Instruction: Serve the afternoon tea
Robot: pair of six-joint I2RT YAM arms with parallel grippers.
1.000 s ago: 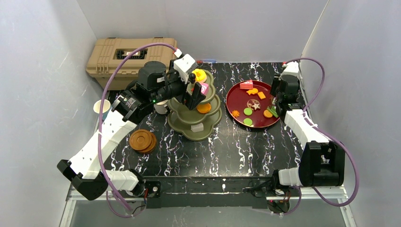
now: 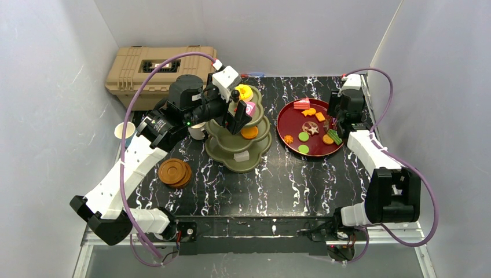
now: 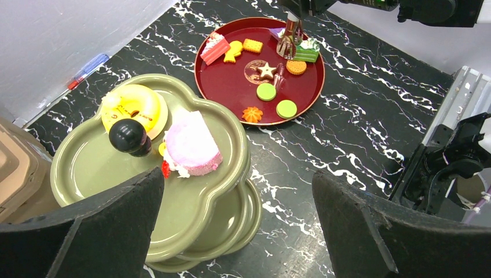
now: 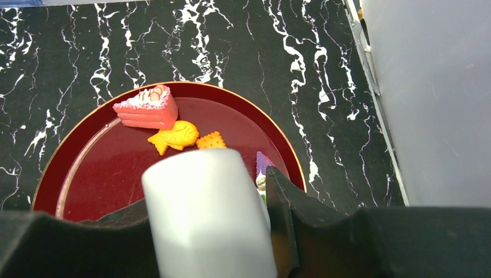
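The tiered green stand [image 2: 231, 152] has a yellow donut [image 3: 132, 106] and a pink cake slice [image 3: 194, 145] on its top tier. Above it, my left gripper is open and empty. On the red tray [image 2: 288, 113] are a red cake slice [image 2: 301, 103], a fish-shaped cookie [image 3: 233, 51], a square cracker [image 3: 253, 46], a star cookie [image 3: 267, 70], two green round sweets and a green and a purple cake slice [image 3: 307, 51]. My right gripper grips white-topped tongs [image 4: 208, 214]; their claws hang over the tray's right side, close to the green and purple slices.
A tan toolbox [image 2: 130, 72] stands at the back left. Brown coasters [image 2: 175, 172] are stacked front left, near a white cup [image 2: 197, 131] behind the left arm. The front middle of the table is clear. A grey wall [image 2: 428, 75] rises close on the right.
My right gripper and the tongs have shifted slightly left, further over the tray. The left arm, the stand and the sweets appear unmoved.
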